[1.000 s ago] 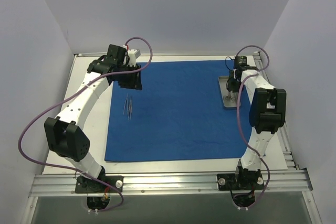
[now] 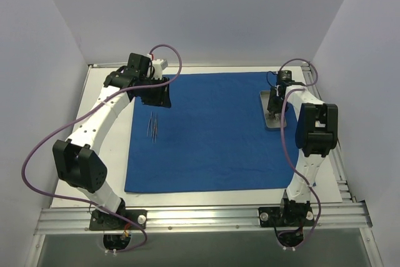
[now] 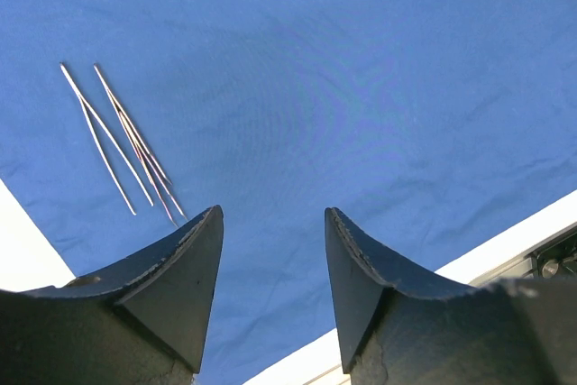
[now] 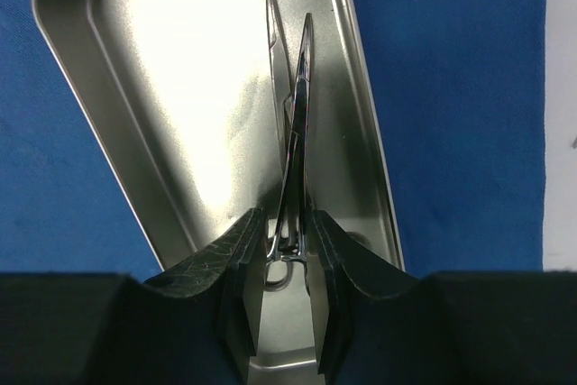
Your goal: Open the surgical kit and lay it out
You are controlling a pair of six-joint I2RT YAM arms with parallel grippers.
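Note:
A metal tray [image 4: 212,69] stands at the right of the blue cloth [image 3: 270,114]. Inside it lie a pair of slim silver instruments, a scissor-like one with ring handles [image 4: 300,123] and a flatter one [image 4: 278,65] crossing close to it. My right gripper is low over the tray, its fingers apart on either side of the handle end; whether they touch it cannot be told. On the left of the cloth, several thin instruments [image 3: 131,132] are laid in two narrow groups. Above the cloth, my left gripper is open and empty.
The cloth's middle [image 2: 206,136] is bare. White table [image 2: 103,136] shows around it, bounded by metal rails [image 2: 200,213] and grey walls. The tray's raised rim [image 4: 361,87] surrounds the right gripper's work area.
My right arm has shifted slightly left and toward the near side over the tray. The left arm and the laid-out instruments have hardly moved.

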